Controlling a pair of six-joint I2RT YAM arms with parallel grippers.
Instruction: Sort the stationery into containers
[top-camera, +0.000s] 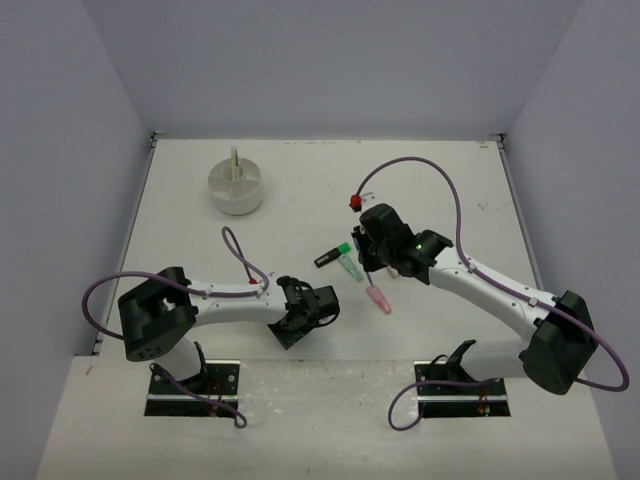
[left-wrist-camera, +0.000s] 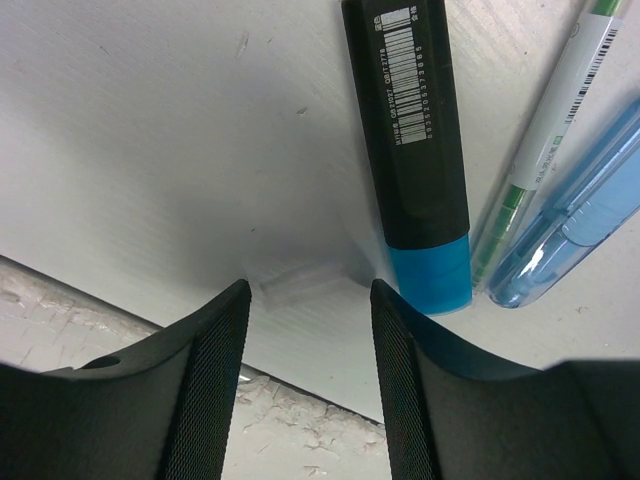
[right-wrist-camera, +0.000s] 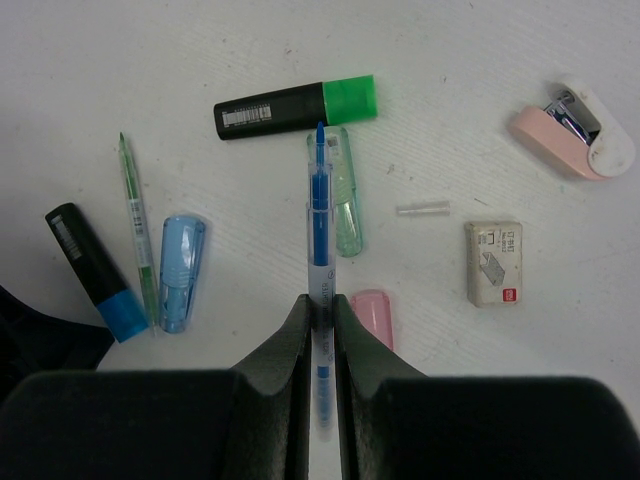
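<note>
In the right wrist view my right gripper is shut on a blue pen (right-wrist-camera: 320, 220), which points away from me above the table. My left gripper is low at the front edge, its fingers apart. A faint translucent strip (left-wrist-camera: 300, 283) shows between the fingertips; contact with them is unclear. To their right lie a black marker with blue cap (left-wrist-camera: 410, 130), a green pen (left-wrist-camera: 545, 130) and a clear blue highlighter (left-wrist-camera: 590, 205). A green-capped marker (right-wrist-camera: 290, 107), a clear green highlighter (right-wrist-camera: 347, 205) and a pink one (right-wrist-camera: 373, 318) lie near the right gripper.
A white divided round holder (top-camera: 236, 188) stands at the back left, something upright in it. A pink-and-white stapler (right-wrist-camera: 572, 138), a small box (right-wrist-camera: 494, 263) and a short clear stick (right-wrist-camera: 423, 208) lie to the right. The table's back is mostly free.
</note>
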